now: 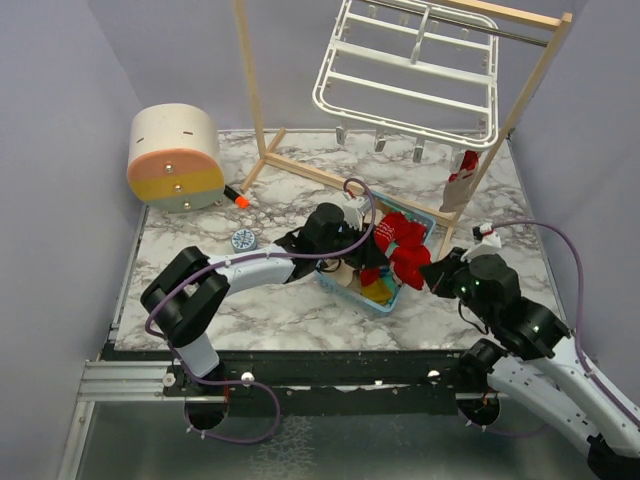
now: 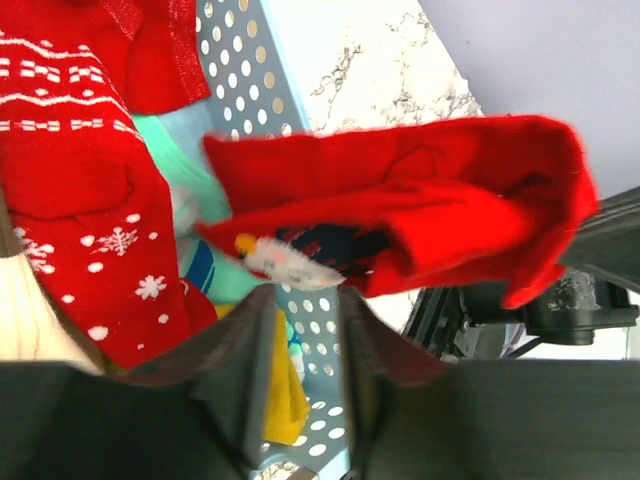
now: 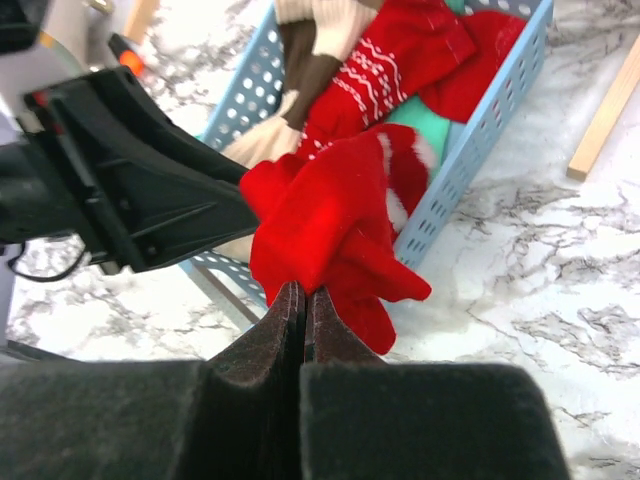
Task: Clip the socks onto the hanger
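Observation:
A red sock [image 1: 408,262] is stretched out above the basket, its near end pinched in my right gripper, which is shut on it. In the left wrist view this red sock [image 2: 400,190] spans from the right gripper's dark fingers toward the middle, with a patterned patch near its free end. My left gripper is part open; its two fingertips stand apart just below that end, and no cloth clearly shows between them. The white hanger [image 1: 410,62] hangs overhead with several clips along its front edge. A red-and-white sock [image 1: 461,182] hangs at its right.
The light-blue basket [image 3: 470,150] holds several more socks, including a red snowflake-patterned one [image 2: 75,190] and a yellow one [image 2: 285,390]. A wooden frame [image 1: 510,125] carries the hanger. A striped drum-like box [image 1: 175,160] and a small round tin [image 1: 243,240] stand left.

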